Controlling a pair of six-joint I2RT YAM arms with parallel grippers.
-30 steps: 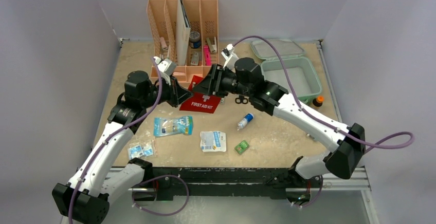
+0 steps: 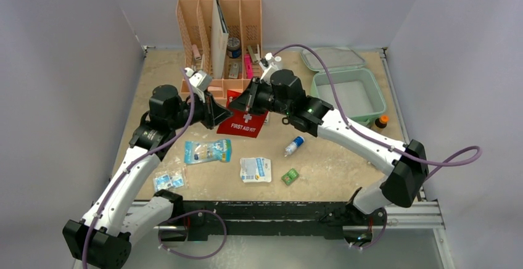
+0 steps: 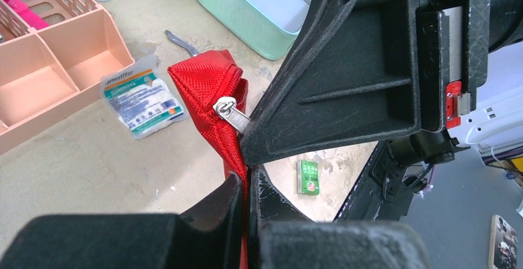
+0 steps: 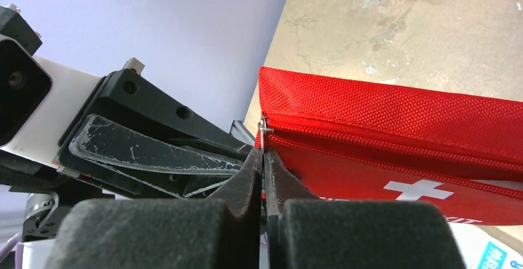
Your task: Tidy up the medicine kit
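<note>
A red first aid kit pouch (image 2: 243,123) hangs above the table with its white cross and lettering facing up in the top view. My left gripper is shut on the pouch's end, the red cloth pinched thin between its fingers. At that same end sits the metal zipper pull (image 3: 232,113). My right gripper is shut on this pull, whose tab runs down between the fingertips in the right wrist view. The zipper (image 4: 395,147) stretches along the pouch's edge; a narrow gap shows toward the right.
Behind stands a peach organizer (image 2: 251,19). A green box (image 2: 381,101) with its lid open is at the right, a brown bottle (image 2: 382,121) beside it. In front lie a blue packet (image 2: 208,152), white packet (image 2: 255,169), small bottle (image 2: 294,145) and green carton (image 2: 290,176).
My right gripper moved slightly left toward the pouch's end. The left arm has stayed still, and the pouch shifted only slightly.
</note>
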